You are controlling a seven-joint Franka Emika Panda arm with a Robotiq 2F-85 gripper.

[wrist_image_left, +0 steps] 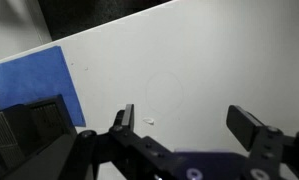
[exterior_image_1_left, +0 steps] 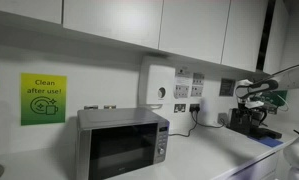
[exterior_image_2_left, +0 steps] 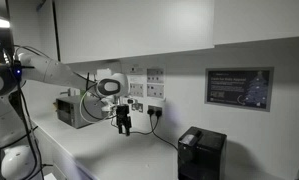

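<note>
My gripper is open over the white counter [wrist_image_left: 179,65], and its two fingers stand wide apart with nothing between them. A blue cloth [wrist_image_left: 39,78] lies flat on the left in the wrist view. Partly over its lower part is a dark boxy object [wrist_image_left: 34,132], cut off by the frame. In exterior view 2 the gripper [exterior_image_2_left: 122,122] hangs above the counter, pointing down. A tiny pale speck [wrist_image_left: 148,121] shows on the counter near the left finger.
A microwave [exterior_image_1_left: 121,142] stands against the wall, under white cabinets [exterior_image_1_left: 109,20]. At the right in exterior view 2 sits a black machine [exterior_image_2_left: 202,155]. Cables hang from wall sockets [exterior_image_2_left: 156,103]. The counter's middle [exterior_image_2_left: 114,150] is clear.
</note>
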